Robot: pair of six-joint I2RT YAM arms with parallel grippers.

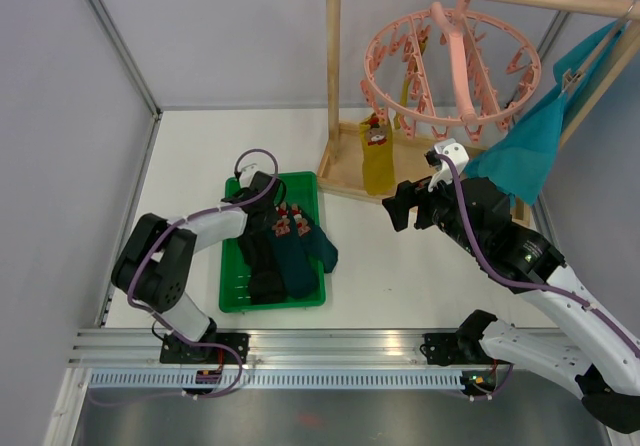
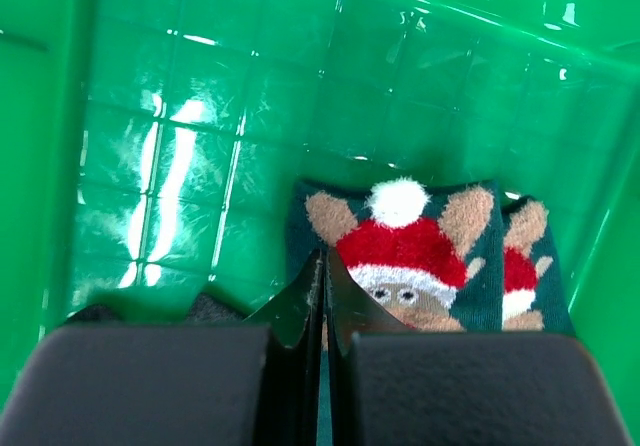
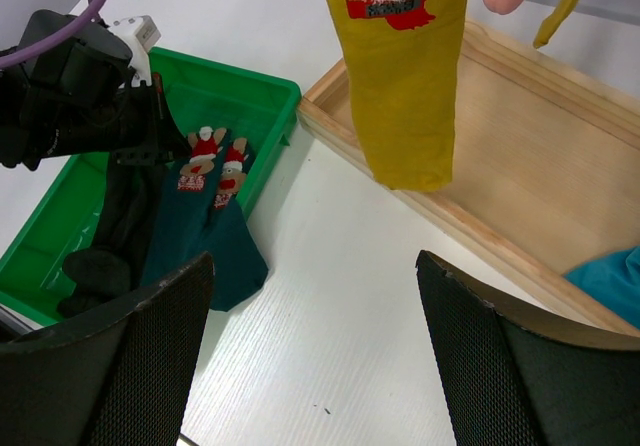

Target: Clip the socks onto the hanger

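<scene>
Inside the green basket (image 1: 232,286), a dark green sock (image 1: 290,266) with a reindeer in a red hat lies beside a second green sock (image 1: 320,244), which hangs over the right rim. Black socks (image 1: 266,284) lie to their left. My left gripper is shut at the left part of the first sock's cuff; no cloth shows between its fingertips. The round pink hanger (image 1: 460,51) hangs at the upper right, with a yellow sock (image 3: 400,106) below its left side. My right gripper stands open and empty in front of the hanger.
A wooden rack (image 1: 334,76) carries the hanger, its base tray (image 1: 345,171) behind the table's bare middle. Blue-green cloth (image 1: 535,131) hangs from the rack's right side. More yellow fabric (image 1: 415,66) hangs inside the hanger ring.
</scene>
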